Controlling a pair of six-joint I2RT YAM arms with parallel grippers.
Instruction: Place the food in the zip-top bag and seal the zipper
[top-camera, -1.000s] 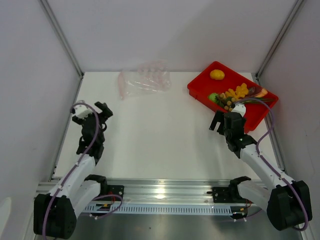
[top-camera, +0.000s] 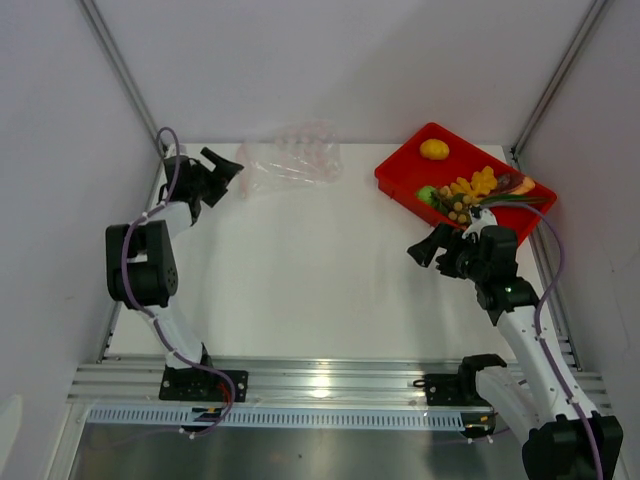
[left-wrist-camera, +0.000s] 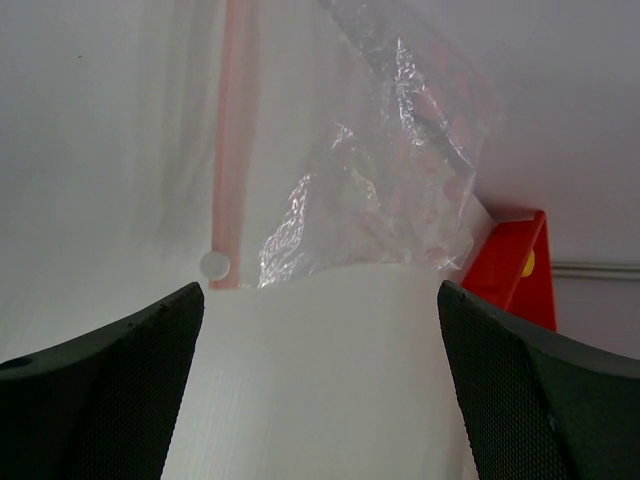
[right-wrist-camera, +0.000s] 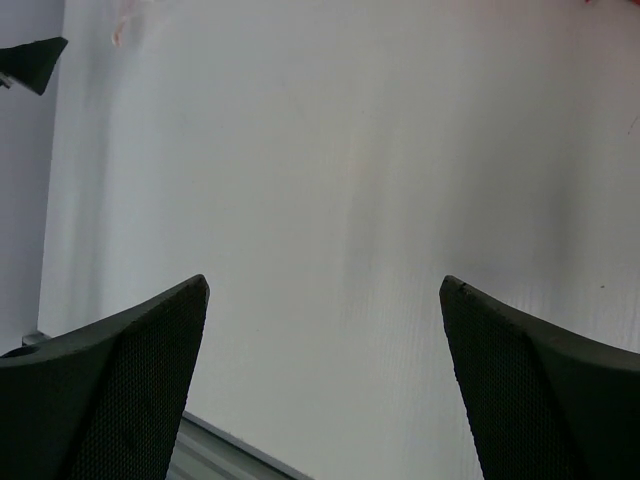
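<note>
A clear zip top bag (top-camera: 290, 163) lies flat at the back of the table, left of centre. In the left wrist view the bag (left-wrist-camera: 340, 170) shows a pinkish zipper strip (left-wrist-camera: 228, 170) along one side, with a round whitish slider (left-wrist-camera: 214, 265) at its near end. My left gripper (top-camera: 226, 170) is open just left of the bag, nothing between its fingers. The food, with a yellow lemon-like piece (top-camera: 434, 149), a green piece (top-camera: 427, 194) and yellow pieces (top-camera: 478, 182), lies in a red bin (top-camera: 405, 176). My right gripper (top-camera: 428, 247) stands open and empty in front of that bin.
The white table (top-camera: 310, 280) is bare across its middle and front. Walls close in the back and both sides, and a metal rail (top-camera: 325, 370) runs along the front edge. The right arm overlaps the bin's front corner.
My left gripper has moved toward the back of the table and right, closer to the bag. The right gripper has shifted slightly left from its place a second ago. Bag and food have not moved.
</note>
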